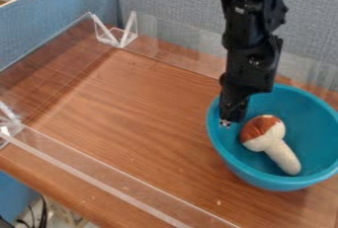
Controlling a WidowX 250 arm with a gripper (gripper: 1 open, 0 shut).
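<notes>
A teal bowl (303, 123) sits at the right of the wooden table, holding a toy mushroom (264, 136) with a red-brown cap and pale stem, lying on its side. My black gripper (227, 115) hangs over the left rear of the bowl, just left of and above the mushroom's cap. Its fingertips look shut, with nothing visible between them, though the dark body hides detail.
Clear plastic barriers with white corner brackets (114, 35) edge the table. The wooden surface (119, 104) left of the bowl is clear. A grey padded wall stands behind, a blue one at the left.
</notes>
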